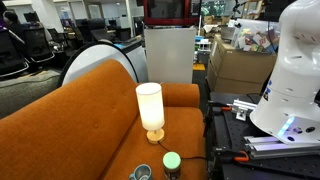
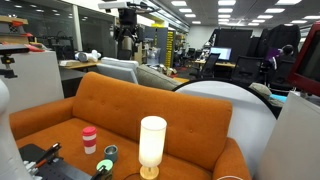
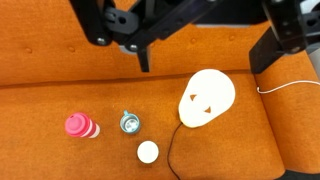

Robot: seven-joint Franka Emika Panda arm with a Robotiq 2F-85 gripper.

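Observation:
My gripper is open above the orange sofa, its dark fingers set wide apart with nothing between them in the wrist view. Below it, a white cylindrical lamp (image 1: 150,104) stands upright on a round wooden base; the wrist view shows the lamp (image 3: 207,92) from above. Close by is a small teal mug (image 3: 130,123). Beside the mug stands a small round-topped container (image 3: 148,152), pale from above but green-topped in the first exterior view (image 1: 172,161). A red-and-white cup (image 2: 89,139) is on the mug's other side.
The sofa's orange backrest (image 2: 160,109) rises behind the objects. A dark cord (image 3: 171,150) runs from the lamp over the seat. A black stand (image 1: 265,140) with the white arm base borders the seat. Bare seat shows beyond the lamp.

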